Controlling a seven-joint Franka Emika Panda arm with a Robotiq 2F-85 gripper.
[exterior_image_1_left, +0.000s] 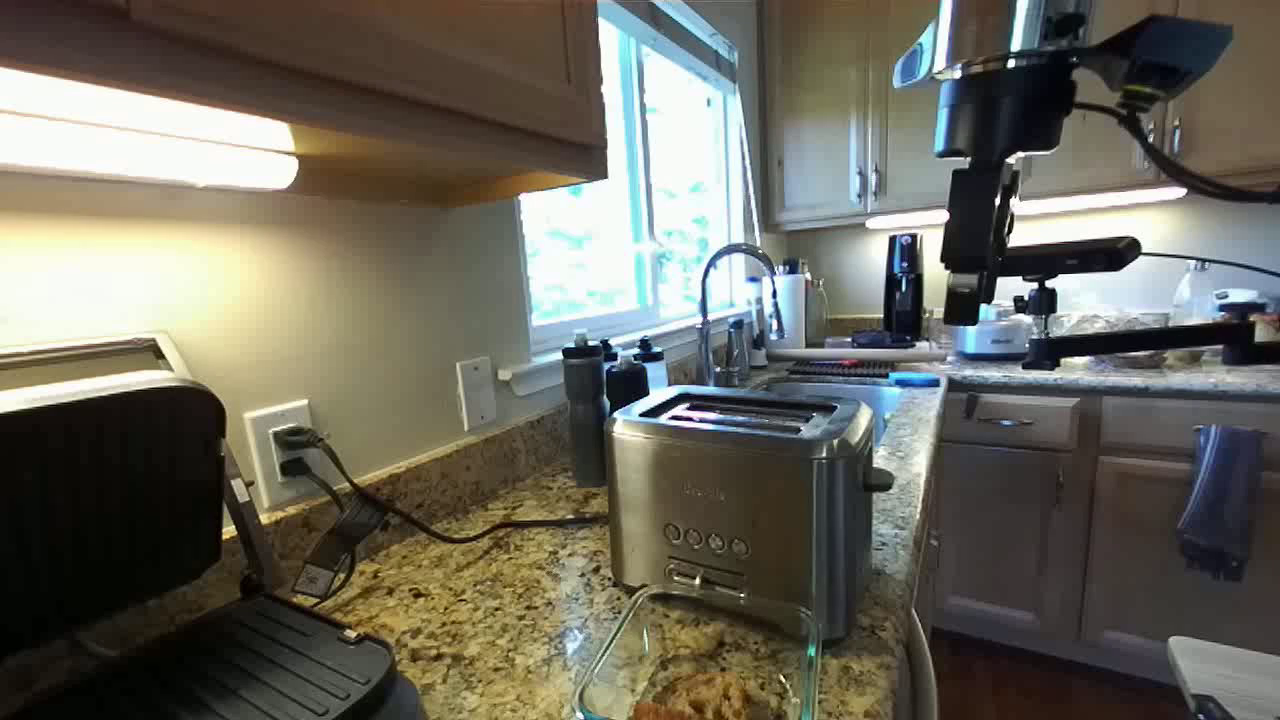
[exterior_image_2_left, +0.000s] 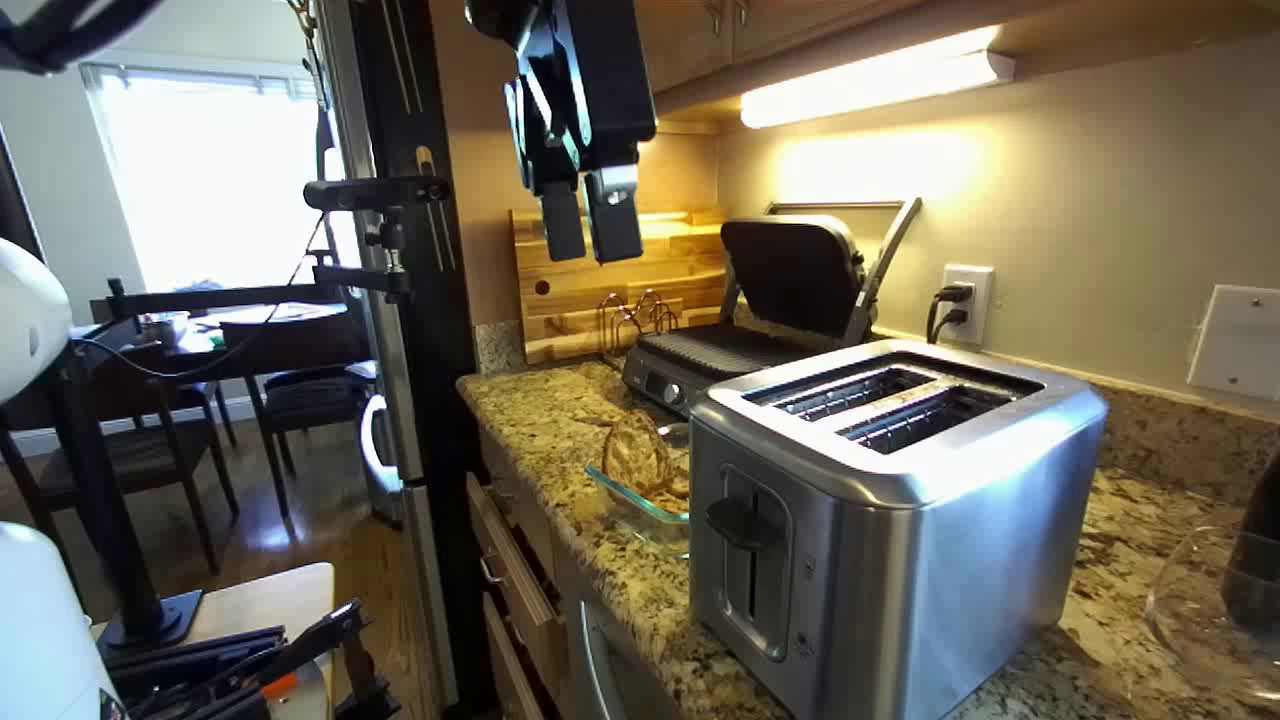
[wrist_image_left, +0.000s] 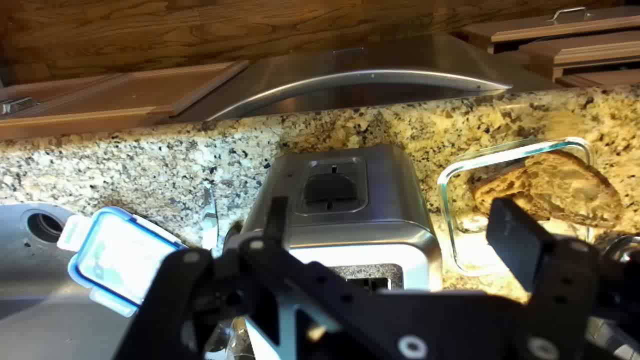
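A steel toaster stands on the granite counter; its slots look empty in the second exterior view, with the black lever on its end face. Beside it is a clear glass dish holding slices of bread. My gripper hangs in the air, higher than the toaster. From the wrist, the open gripper spans the toaster's lever end, its fingers wide apart and nothing between them. One finger covers part of the dish's near side in that view.
An open grill stands beyond the dish, against the wall. Dark bottles stand behind the toaster. A blue-rimmed lid lies by the sink. Overhead, a wall cabinet juts out. The counter's front edge is clear.
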